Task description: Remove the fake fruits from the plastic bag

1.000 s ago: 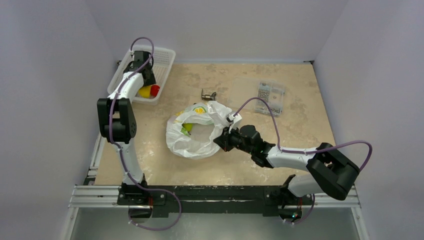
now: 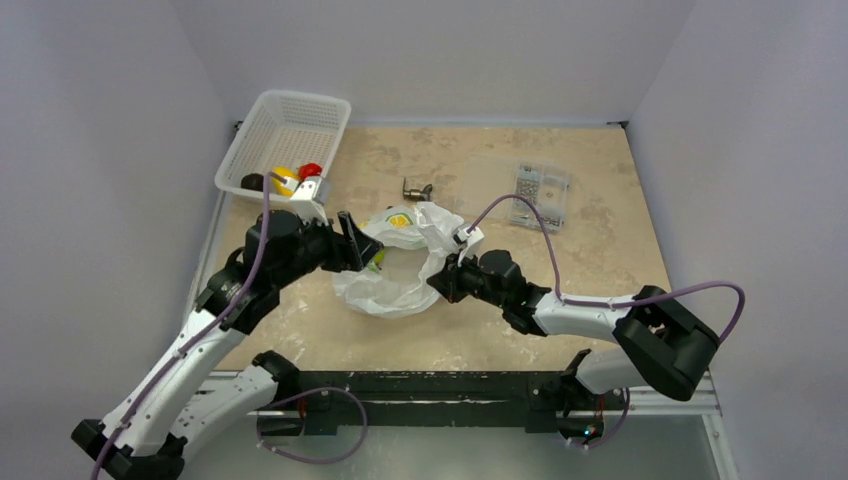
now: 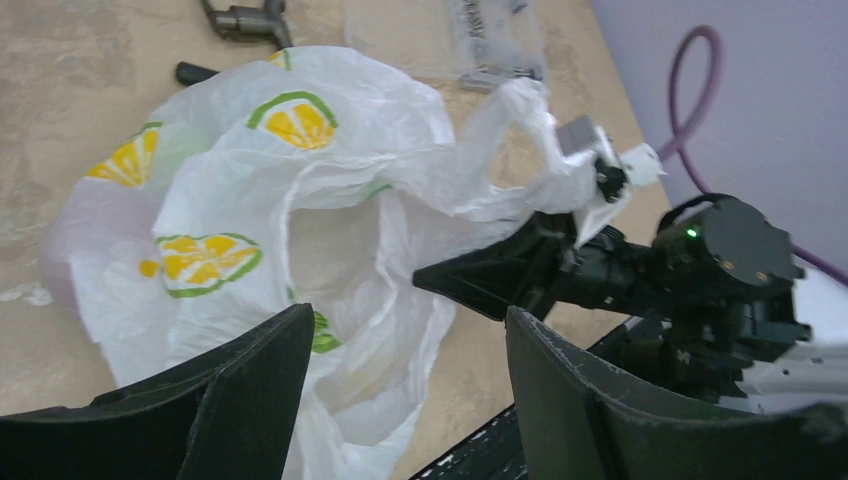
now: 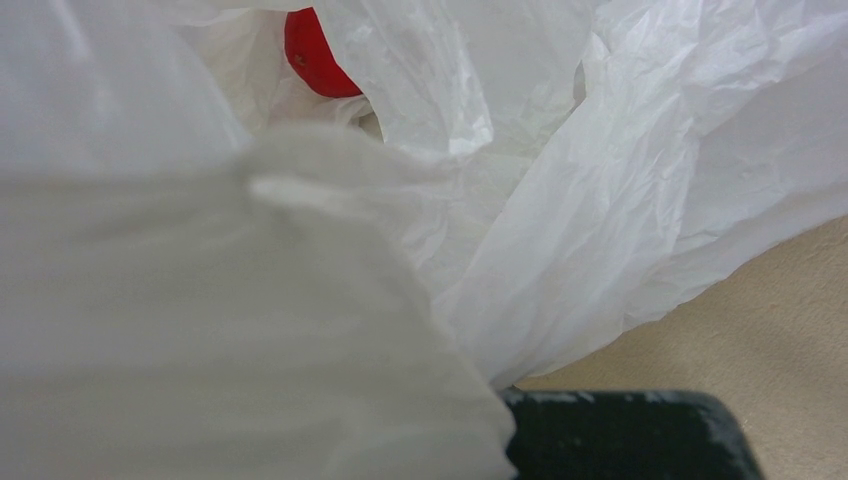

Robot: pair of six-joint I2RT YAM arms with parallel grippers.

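A crumpled white plastic bag (image 2: 385,295) with lemon prints lies open mid-table; a green fruit (image 2: 378,257) shows inside in the top view, and a red fruit (image 4: 318,55) in the right wrist view. My left gripper (image 2: 360,245) hangs over the bag's left side, its fingers apart with nothing between them in the left wrist view. My right gripper (image 2: 446,282) is shut at the bag's right side; white film covers much of its wrist view, and whether any is between its fingers is hidden.
A white basket (image 2: 285,120) at the back left holds yellow, red and dark fruits. A metal fitting (image 2: 417,192) lies behind the bag, and a clear parts box (image 2: 540,190) at the back right. Bare table lies around them.
My left arm has swung from the basket at the back left down and right to above the bag. The right arm and bag look unchanged.
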